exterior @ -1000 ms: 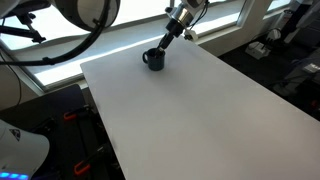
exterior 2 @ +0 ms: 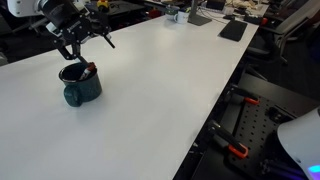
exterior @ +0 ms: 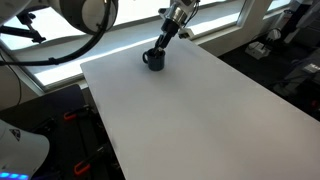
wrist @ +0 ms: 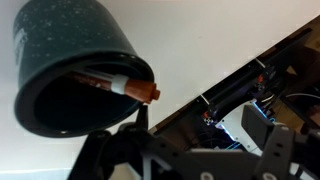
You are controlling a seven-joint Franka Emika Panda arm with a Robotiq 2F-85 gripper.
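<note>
A dark green speckled mug (exterior 2: pixel 84 94) stands upright near the far end of the white table, also visible in exterior view 1 as a small dark mug (exterior: pixel 155 62). Inside it leans a marker, its orange-red end (wrist: pixel 141 90) poking past the rim in the wrist view. My gripper (exterior 2: pixel 90 50) is open above the mug, its fingers spread wide. One finger hangs close to the marker and rim; the other is off to the side, outside the mug. Nothing is held. Whether the near finger touches the marker cannot be told.
Most of the white table (exterior: pixel 205 110) is bare. Several small items, among them a dark pad (exterior 2: pixel 233 30), lie at the far end in exterior view 2. A black stand (exterior 2: pixel 265 130) borders the table at the right there.
Over the last second my gripper has barely moved. The mug appears to stay in place.
</note>
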